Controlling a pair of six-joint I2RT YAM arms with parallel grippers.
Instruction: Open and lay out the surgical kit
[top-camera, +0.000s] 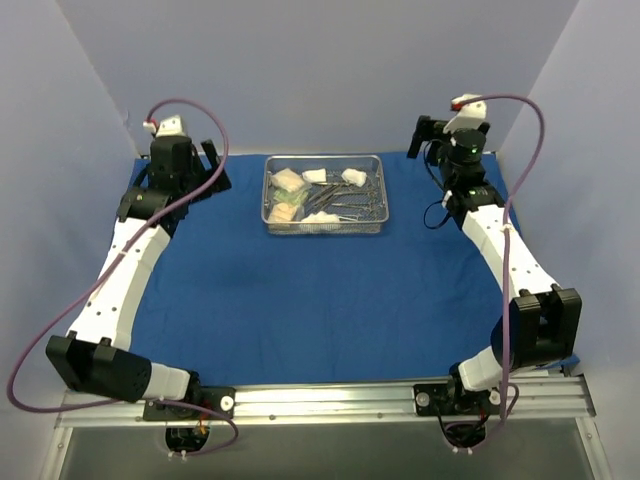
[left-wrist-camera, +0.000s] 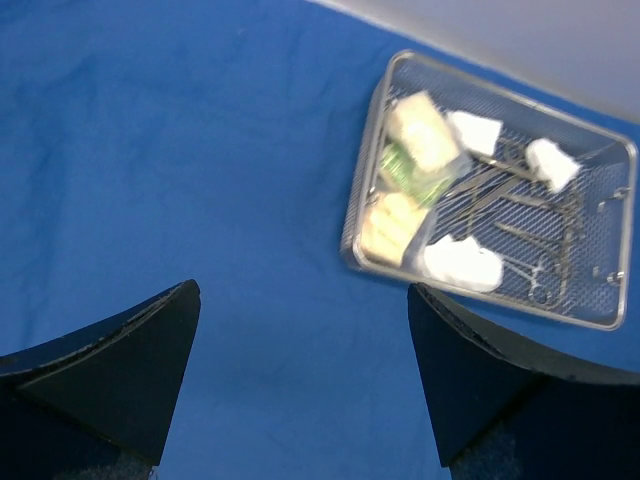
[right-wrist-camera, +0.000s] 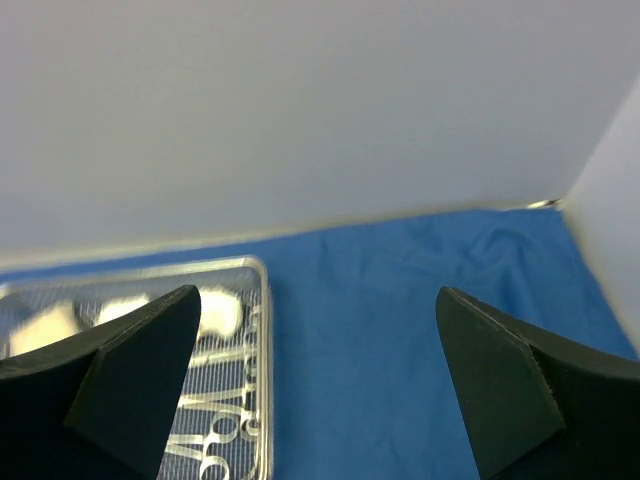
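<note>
A wire-mesh tray (top-camera: 325, 227) rests at the back middle of the blue cloth, holding gauze pads (top-camera: 288, 180), white bundles (top-camera: 354, 177), a green item (left-wrist-camera: 410, 175) and several metal instruments (top-camera: 340, 205). My left gripper is raised to the left of the tray, fingers open and empty, with cloth below them. My right gripper is raised to the right of the tray, also open with nothing between its fingers; its view takes in the tray's right part and the back wall.
The blue cloth (top-camera: 320, 310) is bare in front of the tray and to both sides. Grey walls (top-camera: 320, 70) bound the back and sides, and a metal rail (top-camera: 320, 395) runs along the front edge.
</note>
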